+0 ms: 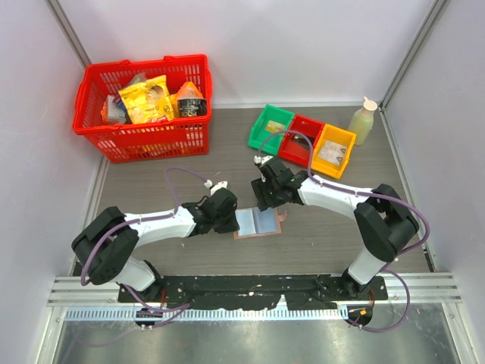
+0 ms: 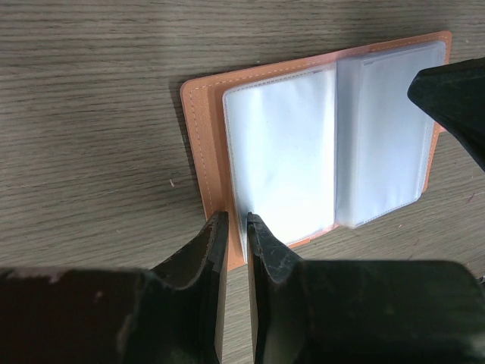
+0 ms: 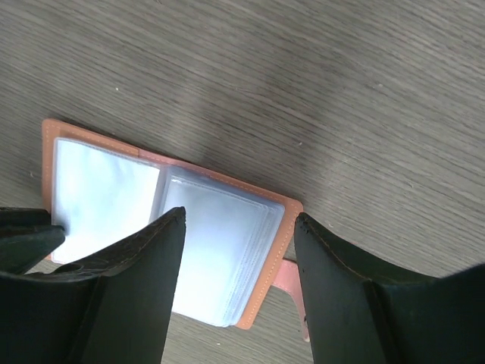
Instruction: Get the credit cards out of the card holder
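Observation:
The card holder (image 1: 258, 227) lies open on the table: a tan cover with clear white sleeves (image 2: 280, 152), a pink strap (image 3: 289, 284) on its right. My left gripper is closed at the holder's left edge, apparently on that edge of cover and sleeve; exactly what is between its fingertips is hard to see. My right gripper is open above the right sleeve, its fingers either side of the holder's right part in the right wrist view. I cannot tell whether cards are inside the sleeves.
A red basket of snacks (image 1: 98, 129) stands at the back left. Green, red and yellow bins (image 1: 341, 136) sit at the back right beside a bottle (image 1: 362, 121). The table around the holder is clear.

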